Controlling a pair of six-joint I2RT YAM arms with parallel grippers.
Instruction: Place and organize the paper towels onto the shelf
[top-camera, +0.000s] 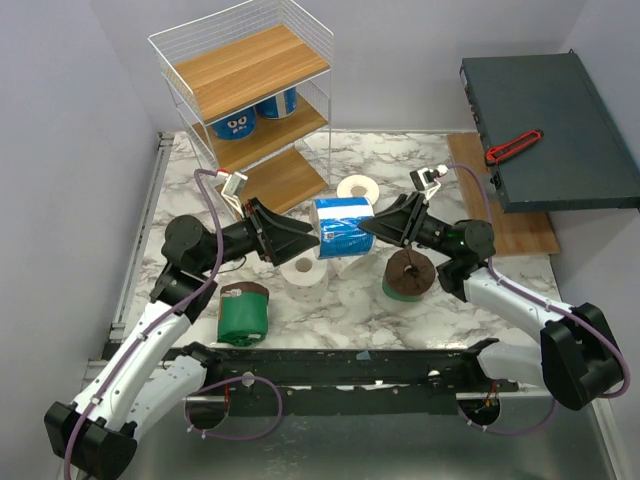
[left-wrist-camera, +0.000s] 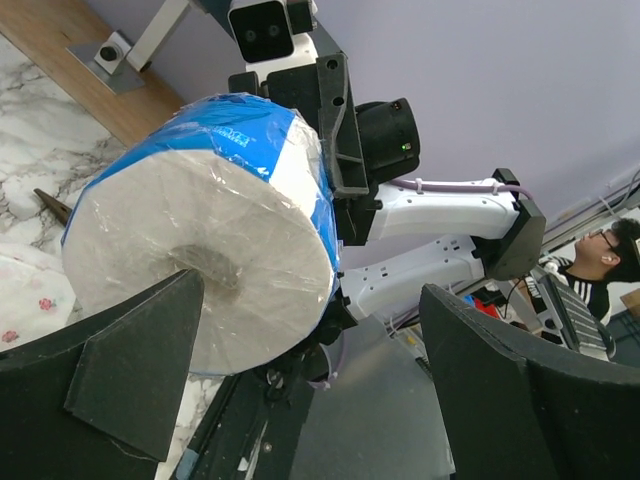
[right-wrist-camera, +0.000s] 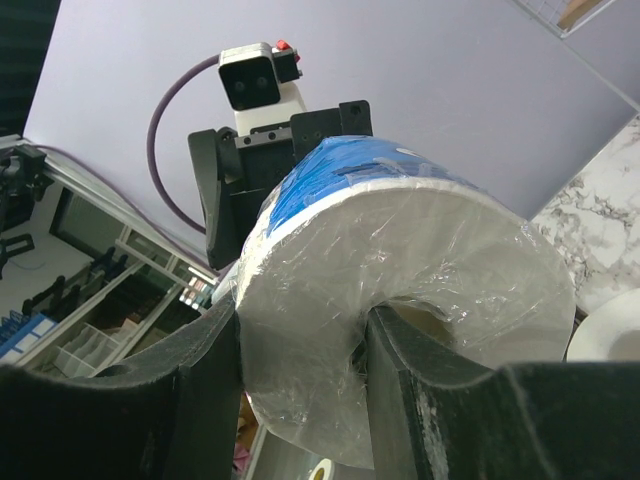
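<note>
A blue-and-white wrapped paper towel roll (top-camera: 343, 226) is held up in mid-air by my right gripper (top-camera: 375, 225), shut on its right end; the fingers (right-wrist-camera: 420, 420) sit at the roll's wrapped end and core. My left gripper (top-camera: 308, 236) is open, just left of the roll; in the left wrist view the roll's white end (left-wrist-camera: 160, 230) faces it between the open fingers, with the core in the middle. At the back left, the wire shelf (top-camera: 250, 70) has three wooden levels, with two blue packs (top-camera: 236, 125) on the middle one and the bottom one bare.
White rolls (top-camera: 303, 280) stand on the marble counter below, beside a green roll (top-camera: 243, 318) and a brown-topped green one (top-camera: 408, 275). A dark panel (top-camera: 550, 120) with a red tool (top-camera: 513, 145) is at the right, over a wooden board.
</note>
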